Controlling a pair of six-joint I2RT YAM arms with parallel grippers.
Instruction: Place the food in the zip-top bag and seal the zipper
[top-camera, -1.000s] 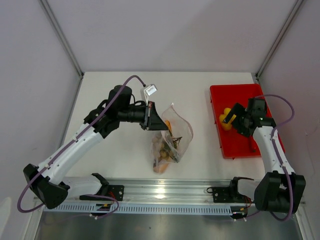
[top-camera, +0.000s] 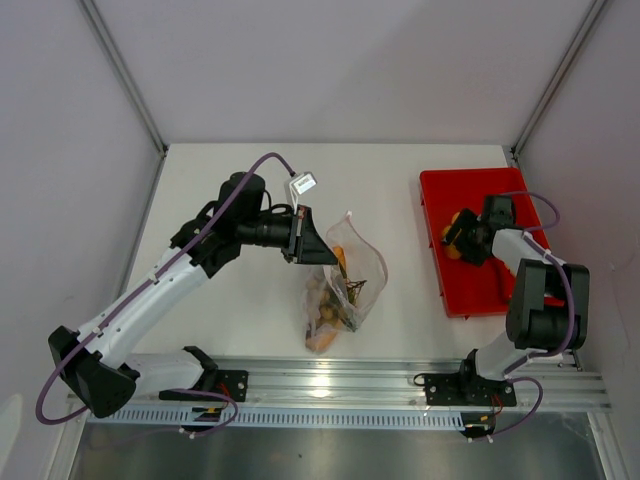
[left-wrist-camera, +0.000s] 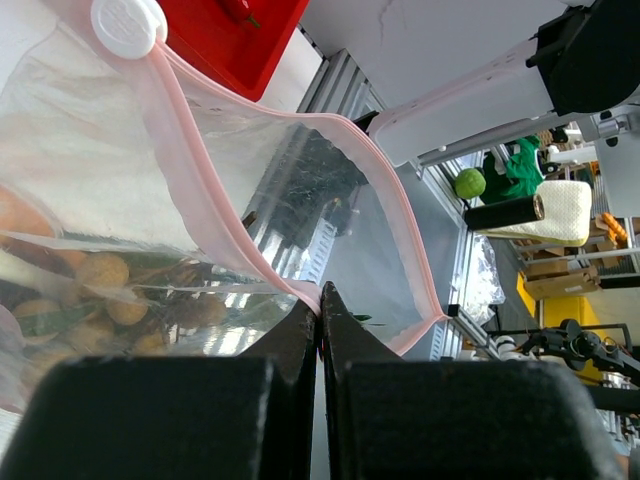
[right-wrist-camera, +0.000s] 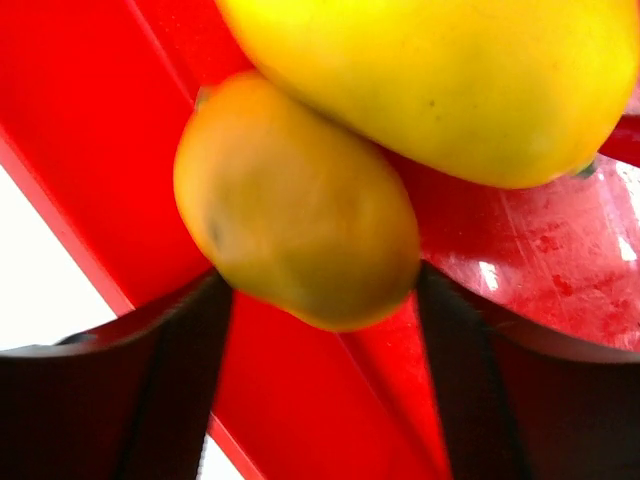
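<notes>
The clear zip top bag (top-camera: 345, 280) stands with its mouth spread, potatoes and other produce inside. Its pink rim (left-wrist-camera: 205, 165) runs between the fingertips of my left gripper, which is shut on it. Over the red tray (top-camera: 450, 295), my right gripper (top-camera: 463, 236) reaches down. In the right wrist view an orange-yellow fruit (right-wrist-camera: 300, 200) lies between its parted fingers, one on either side. Whether they touch the fruit, I cannot tell. A larger yellow fruit (right-wrist-camera: 450, 80) lies against it.
Bare white table (top-camera: 405, 220) separates the bag from the tray. A white slider (left-wrist-camera: 130, 25) sits on the bag's rim. Red items at the tray's right are partly hidden under my right arm (top-camera: 510, 245).
My right arm has shifted left and down over the yellow fruit in the tray, now covering more of it. The left arm and the bag have barely moved.
</notes>
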